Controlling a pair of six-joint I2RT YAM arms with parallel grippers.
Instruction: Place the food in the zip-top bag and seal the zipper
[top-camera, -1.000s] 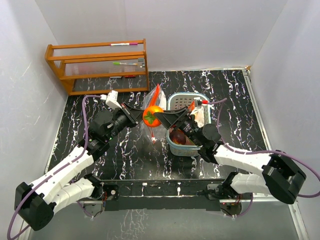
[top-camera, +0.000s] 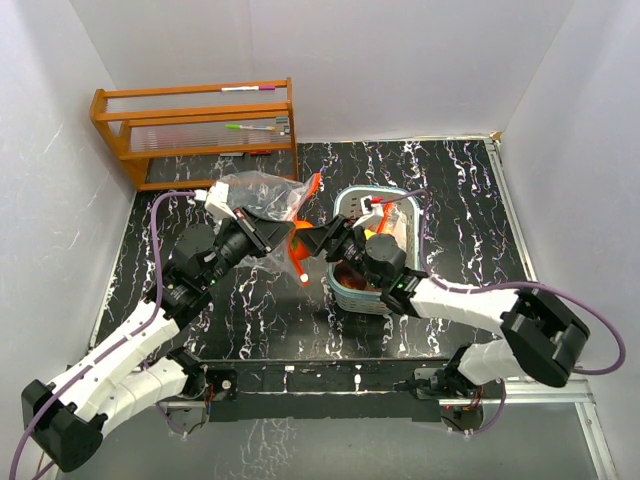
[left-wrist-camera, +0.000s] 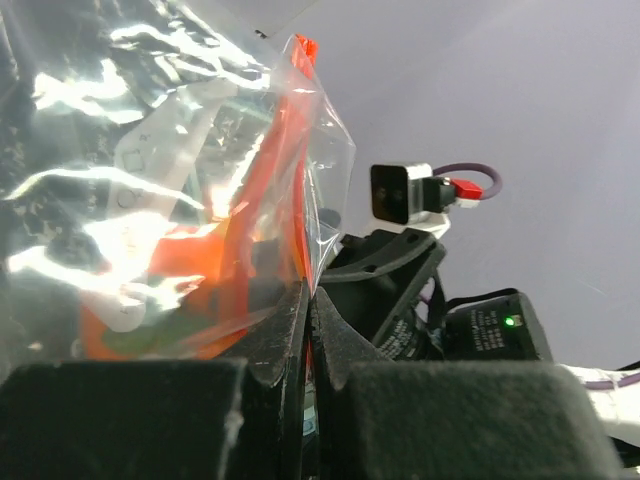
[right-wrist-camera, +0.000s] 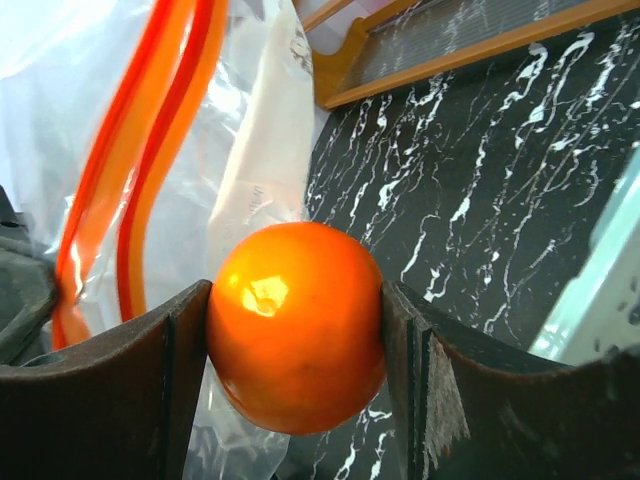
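Note:
A clear zip top bag (top-camera: 262, 195) with an orange zipper band hangs from my left gripper (top-camera: 283, 231). That gripper is shut, and in the left wrist view the bag's thin film (left-wrist-camera: 318, 215) runs down to its fingertips. My right gripper is shut on a round orange-red tomato (right-wrist-camera: 296, 325), one finger on each side. In the right wrist view the tomato is right beside the bag's orange zipper strips (right-wrist-camera: 150, 150). From above, the tomato (top-camera: 300, 240) sits between the two grippers, partly covered by them; whether it is inside the mouth I cannot tell.
A pale basket (top-camera: 352, 300) with several items stands under my right arm. A wooden rack (top-camera: 200, 113) is at the back left. The dark marbled table (top-camera: 460, 220) is clear at the right and in front.
The right gripper has moved a little left and the tomato looks smaller from above, now partly hidden. The left gripper has shifted slightly up and toward the front, and the bag now spreads out to the left.

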